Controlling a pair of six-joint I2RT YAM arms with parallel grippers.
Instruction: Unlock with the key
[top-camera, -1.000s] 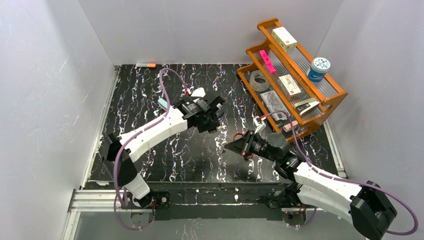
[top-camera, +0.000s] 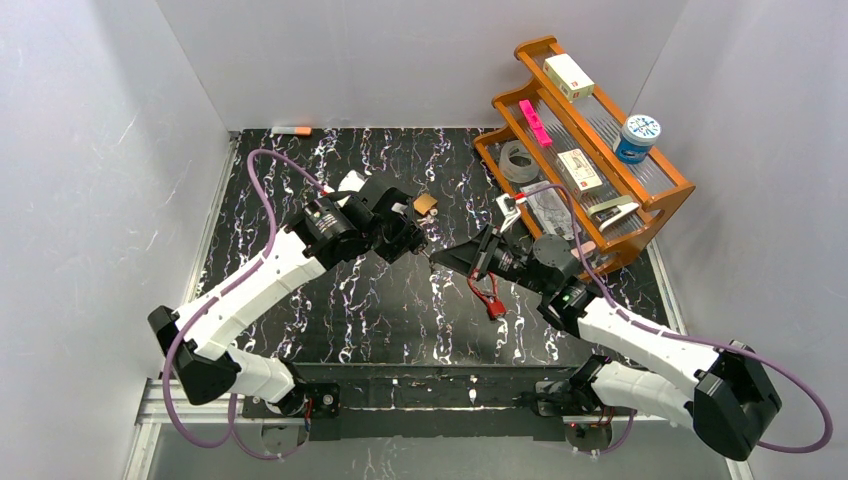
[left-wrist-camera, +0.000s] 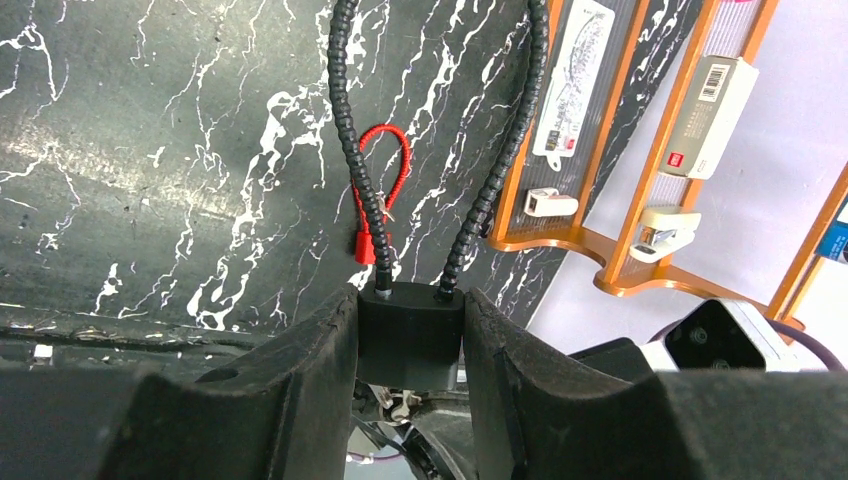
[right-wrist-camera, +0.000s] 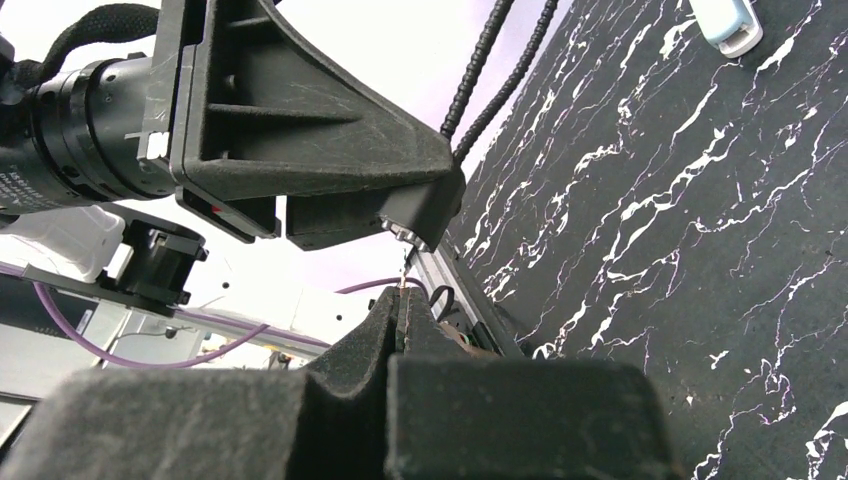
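A black lock body (left-wrist-camera: 411, 335) with a black segmented cable loop (left-wrist-camera: 345, 120) is clamped in my left gripper. In the right wrist view, the underside of the lock (right-wrist-camera: 440, 215) faces my right gripper. My right gripper is shut, and a thin silvery key (right-wrist-camera: 403, 276) sticks up from its fingertips toward the metal face under the lock. The key's tip is close below that face; whether it touches or has entered the keyhole cannot be told. From above, the right gripper (top-camera: 434, 259) points left at the left gripper (top-camera: 402, 248).
A red cable lock (top-camera: 495, 307) lies on the dark marbled table, near the right gripper. Behind the grippers is a brass padlock (top-camera: 426, 204) with keys beside it. A wooden shelf (top-camera: 680, 192) with boxes and a jar fills the back right. The front left of the table is clear.
The left gripper has swung left, uncovering the padlock. The right gripper has moved up and left in the top view, so the two grippers now nearly meet.
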